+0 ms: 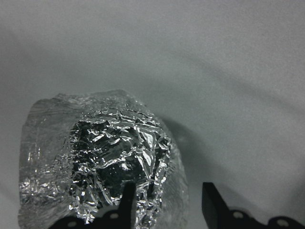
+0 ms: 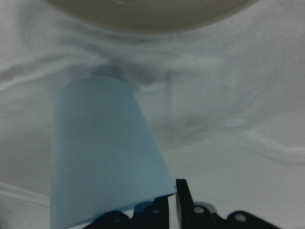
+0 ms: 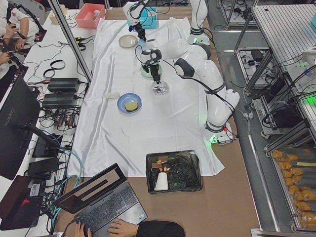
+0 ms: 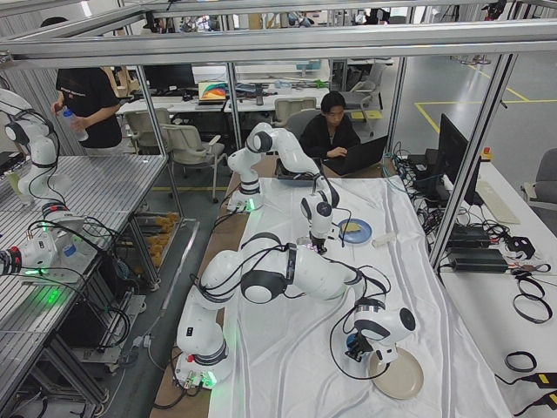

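Observation:
A crinkled foil-wrapped item (image 3: 159, 88) (image 1: 114, 162) in clear plastic lies on the white cloth. My left gripper (image 3: 156, 79) is just above it, open, fingers either side of its right edge in the left wrist view. A light blue cup (image 2: 105, 148) is at my right gripper, which is closed on its rim; the cup's base points toward a beige plate (image 2: 157, 16) (image 4: 396, 383). In the camera right view the right gripper (image 4: 359, 350) is beside that plate, the cup mostly hidden.
A blue plate (image 3: 121, 103) with a yellow sponge-like item and a white bar (image 3: 112, 95) lie left of the foil. A green plate (image 3: 144, 71) is partly under the left arm. A black tray (image 3: 185, 175) stands at the near edge. The near cloth is clear.

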